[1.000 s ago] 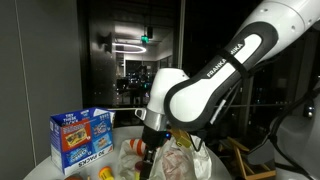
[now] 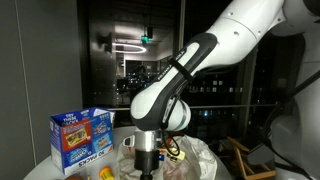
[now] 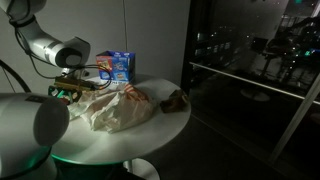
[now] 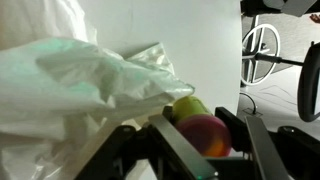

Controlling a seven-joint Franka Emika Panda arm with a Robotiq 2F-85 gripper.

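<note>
A rounded item with a red end (image 4: 203, 132) and a yellow-green part (image 4: 187, 107) sits between the fingers of my gripper, which is shut on it in the wrist view. A crumpled whitish plastic bag (image 4: 85, 85) lies right beside the gripper there. Exterior view 1 has the gripper (image 2: 148, 165) pointing down in front of the bag (image 2: 201, 160); the held item is hard to make out. From the other side, the bag (image 3: 122, 112) spreads over the round white table, with the arm's hand (image 3: 70, 55) at its left end.
A blue snack box (image 2: 83, 138) stands upright on the table, left of the gripper. An orange-yellow item (image 2: 106, 173) is near the lower edge. A dark brown object (image 3: 176, 102) rests near the table's edge. The table's front surface (image 3: 145, 143) looks bare.
In exterior view 1 the hand and forearm have shifted left and down, and the hand has turned. It now covers more of the bag. The snack box stays put.
</note>
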